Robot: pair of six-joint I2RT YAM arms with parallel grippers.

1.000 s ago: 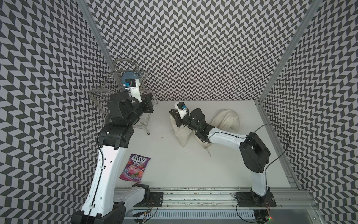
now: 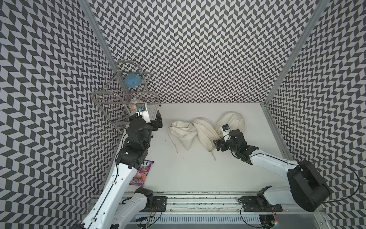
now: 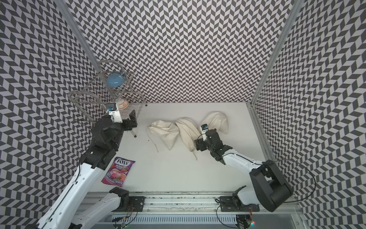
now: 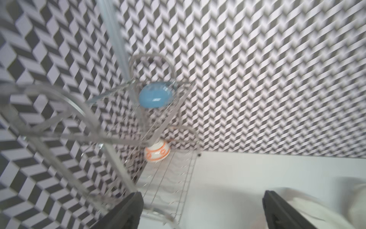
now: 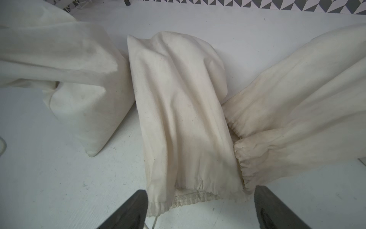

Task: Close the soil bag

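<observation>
Three cream cloth bags lie in a row mid-table: left bag, middle bag with gathered mouth and cord toward the front, right bag. Which holds soil cannot be told. My right gripper is at the middle bag's mouth, fingers apart on either side of it, near the right bag's hem; no grip on cloth shows. My left gripper stands open beside the wire rack, nothing between its fingers, in a blurred wrist view.
The wire rack at back left holds a blue bowl and a white-orange bowl. A purple Fox's candy packet lies front left. The table's front centre is clear.
My right gripper has moved from over the left bag rightward and toward the front to the middle bag's mouth. My left arm has shifted about beside the rack, ending lower than a second ago.
</observation>
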